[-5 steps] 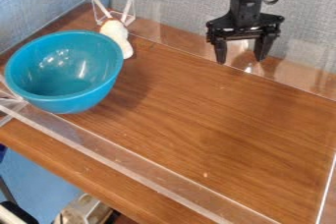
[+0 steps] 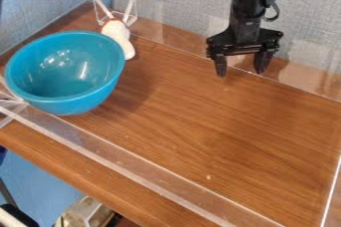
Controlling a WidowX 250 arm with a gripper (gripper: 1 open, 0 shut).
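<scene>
My black gripper (image 2: 241, 60) hangs at the back right of the wooden table, just above its surface near the back wall, open, with nothing visible between its fingers. A turquoise bowl (image 2: 64, 72) sits at the left of the table. Behind it, a small white object sits near the back left corner.
Clear plastic edging (image 2: 197, 199) runs along the table (image 2: 220, 141). Grey padded walls enclose the back and left. The middle and right of the table are empty. Some objects (image 2: 83, 215) lie below the front left edge.
My gripper has moved slightly to the left and a little lower in the view. The bowl and the white object have not moved.
</scene>
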